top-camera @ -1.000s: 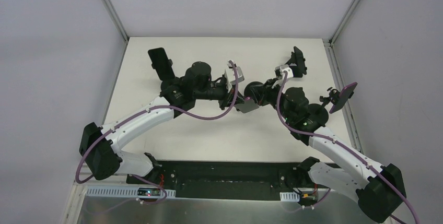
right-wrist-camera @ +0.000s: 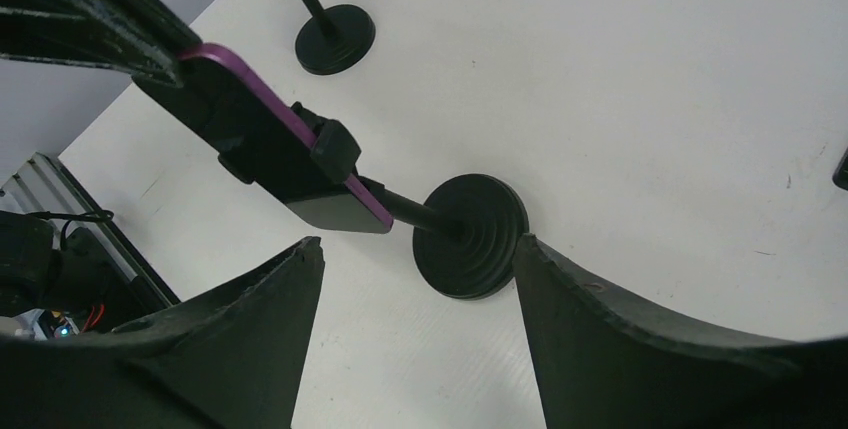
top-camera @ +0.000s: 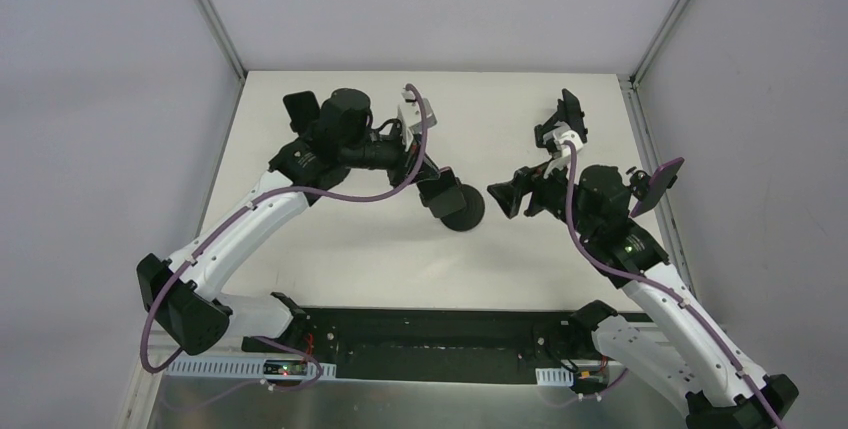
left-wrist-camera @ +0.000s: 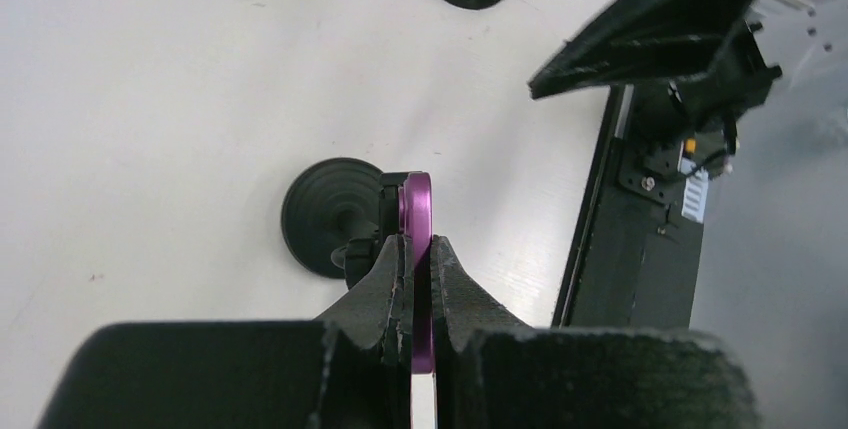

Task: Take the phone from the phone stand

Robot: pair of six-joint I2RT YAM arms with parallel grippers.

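Note:
A phone (right-wrist-camera: 260, 129) with a purple edge sits in the clamp of a round-based black stand (right-wrist-camera: 475, 249) at the middle of the table. My left gripper (top-camera: 420, 174) is shut on the phone's upper end, and the purple edge (left-wrist-camera: 416, 209) runs between its fingertips in the left wrist view. My right gripper (top-camera: 515, 189) stands open to the right of the phone and stand, apart from them, with nothing between its fingers.
Another holder (top-camera: 565, 114) stands at the back right, a phone (top-camera: 655, 184) on a stand is at the right edge, and another phone (top-camera: 302, 109) is at the left. The back middle of the table is clear.
My left gripper has moved left with the phone, and the stand has shifted with it toward the front left. My right gripper has opened and backed away to the right.

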